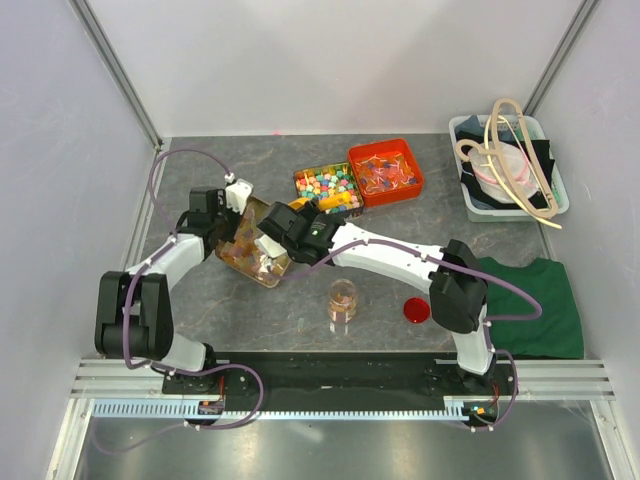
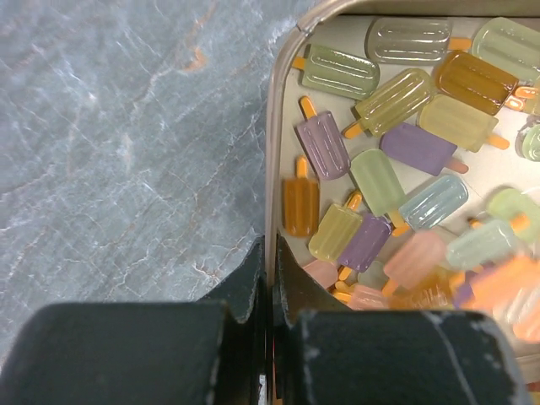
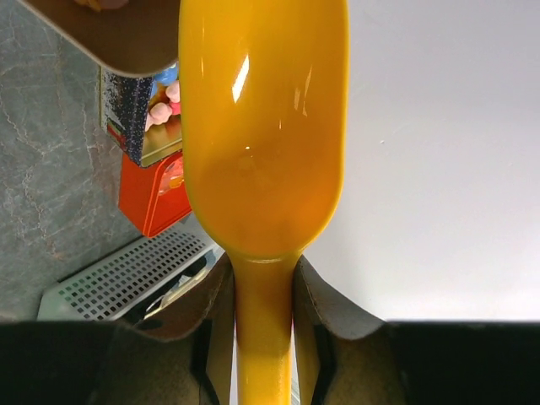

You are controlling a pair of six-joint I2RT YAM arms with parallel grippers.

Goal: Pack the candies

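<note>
In the left wrist view, popsicle-shaped candies (image 2: 416,148) of many colours lie in a tan bin (image 2: 276,143). My left gripper is shut on the bin's near side rim. My right gripper is shut on the handle of a yellow-orange scoop (image 3: 261,126), whose bowl fills much of the right wrist view. From above, my right arm reaches over the bin's right side, hiding part of the bin and the scoop's bowl. A clear jar (image 1: 343,300) with some candy inside stands in front; its red lid (image 1: 416,310) lies to the right.
Behind are a box of colourful round candies (image 1: 322,180) and a red bin (image 1: 408,162) of wrapped candies. A white basket (image 1: 560,190) stands at the back right, a green cloth (image 1: 545,310) at the front right. The table's front left is bare.
</note>
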